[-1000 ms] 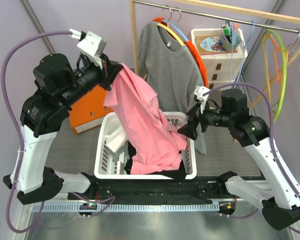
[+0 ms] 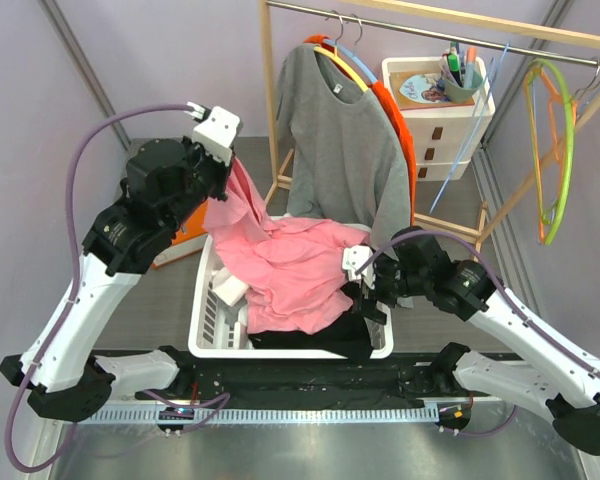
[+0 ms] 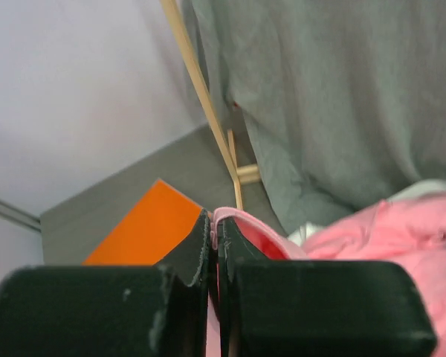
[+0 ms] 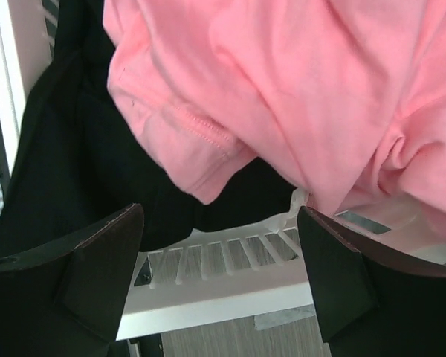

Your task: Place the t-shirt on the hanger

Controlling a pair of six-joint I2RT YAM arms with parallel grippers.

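Observation:
A pink T-shirt (image 2: 290, 270) lies crumpled in the white laundry basket (image 2: 202, 335), one end lifted by my left gripper (image 2: 223, 170), which is shut on a thin fold of it, seen between the fingertips in the left wrist view. My right gripper (image 2: 362, 295) is low at the basket's right side, its fingers apart above pink cloth, black cloth (image 4: 74, 163) and the basket rim, with nothing between them.
Grey (image 2: 335, 140) and orange shirts hang on the rail behind the basket, with empty coloured hangers (image 2: 565, 170) at the right. A white drawer unit (image 2: 445, 140) stands at the back; an orange binder (image 3: 145, 223) lies on the left.
My left gripper has lowered and moved right, letting the shirt bunch into the basket. My right gripper has moved down and left from beside the shirt.

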